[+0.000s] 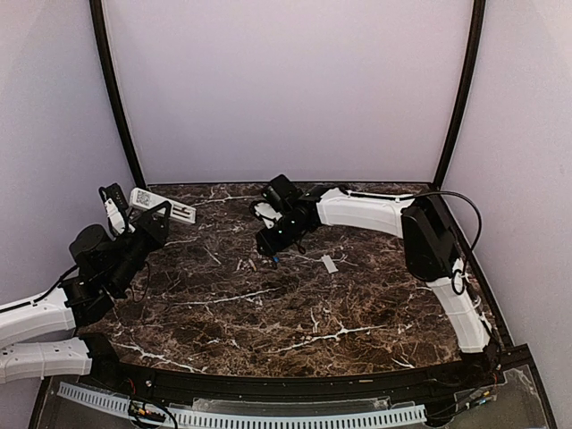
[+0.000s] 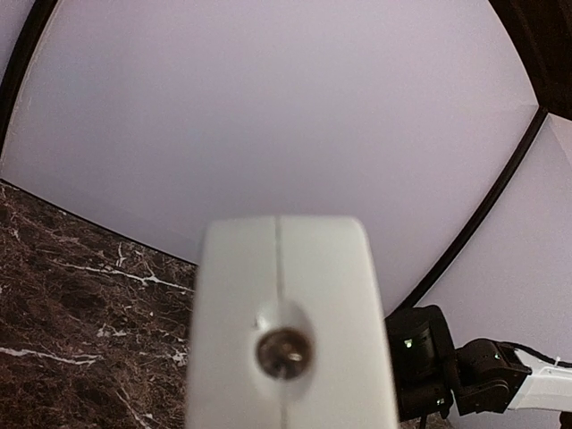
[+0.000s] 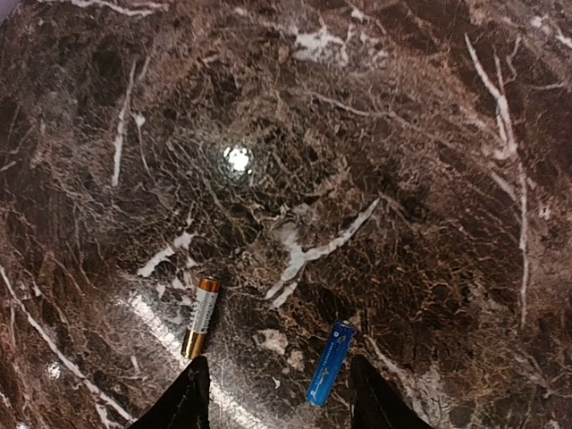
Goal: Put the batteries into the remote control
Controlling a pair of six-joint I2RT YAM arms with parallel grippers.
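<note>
My left gripper (image 1: pixel 161 219) is shut on the white remote control (image 1: pixel 183 211), raised at the left and tilted; its compartment shows dark and reddish strips too small to make out. In the left wrist view the remote's rounded end (image 2: pixel 241 277) fills the lower middle and hides the fingers. My right gripper is partly open low over the table, nothing between its fingers. Under it lie a blue battery (image 3: pixel 331 364), close to the right fingertip, and a battery with copper-coloured ends and a pale middle (image 3: pixel 202 317), near the left fingertip.
A small flat white piece (image 1: pixel 329 264), possibly the battery cover, lies to the right of the batteries. Bare dark marble (image 1: pixel 259 326) spreads across the front of the table. Walls close off the back and sides.
</note>
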